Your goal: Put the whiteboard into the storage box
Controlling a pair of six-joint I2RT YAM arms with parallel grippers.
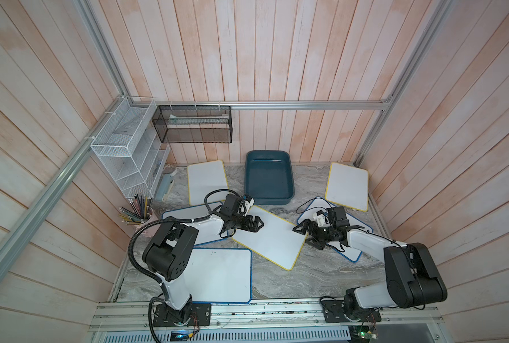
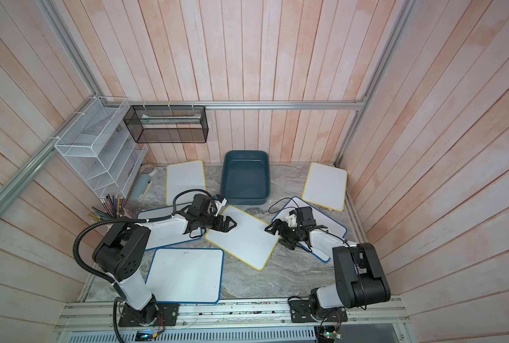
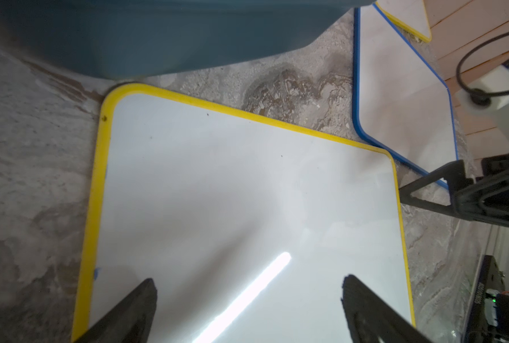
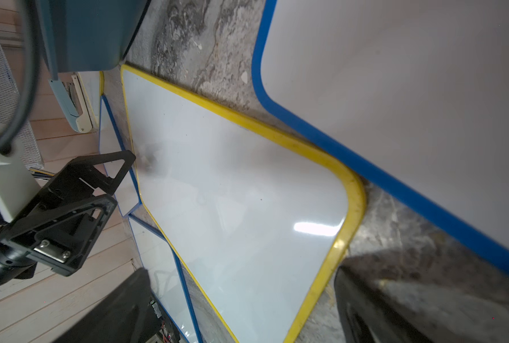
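A white whiteboard with a yellow rim (image 1: 277, 237) lies flat and askew on the middle of the table. Behind it stands the teal storage box (image 1: 268, 177), empty inside. Over the board's left end, my left gripper is open, its fingers (image 3: 130, 313) spread above the white surface. At the opposite end is my right gripper, open as well. One of its fingers (image 4: 354, 303) is just outside the yellow edge, the other over the board's side. Whether that finger touches the edge I cannot tell. Neither gripper has anything between its fingers.
Blue-rimmed boards lie at front left (image 1: 220, 275), under the left arm (image 1: 200, 231) and under the right arm (image 1: 357, 225). Yellow-rimmed boards rest at back left (image 1: 206, 180) and back right (image 1: 347, 185). A pen holder (image 1: 146, 225) and white rack (image 1: 131, 154) line the left.
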